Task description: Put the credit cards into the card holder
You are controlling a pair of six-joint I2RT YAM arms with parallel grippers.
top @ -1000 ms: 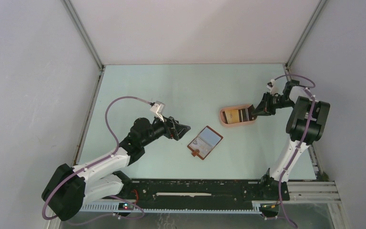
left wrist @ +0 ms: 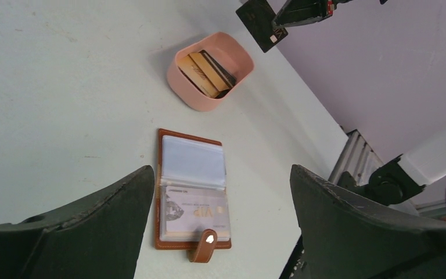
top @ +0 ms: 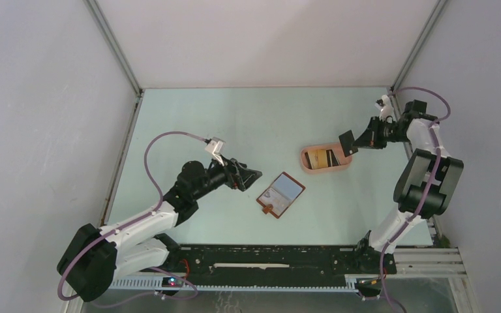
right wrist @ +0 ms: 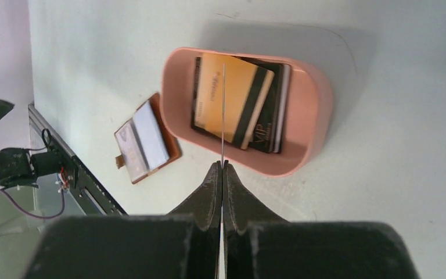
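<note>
A black card (left wrist: 261, 24) is pinched in my right gripper (top: 357, 145), raised above the table at the right end of the pink box. In the right wrist view that card (right wrist: 223, 110) is edge-on, a thin line rising from the shut fingertips. Several more cards (right wrist: 232, 99), yellow and black, lean inside the pink box (right wrist: 316, 116). The brown card holder (left wrist: 159, 192) lies open on the table, a VIP card (left wrist: 194, 210) showing in its lower half and its strap at the front edge. Left of the holder, my left gripper (top: 248, 179) hangs open and empty.
Bare table (top: 235, 117) stretches behind and left of the box. A short gap of clear table separates the box from the holder. The dark rail (top: 267, 261) runs along the front edge.
My right gripper has risen out of the pink box and shifted slightly right, bringing the black card up with it. The left arm has stayed practically still; box and holder have not moved.
</note>
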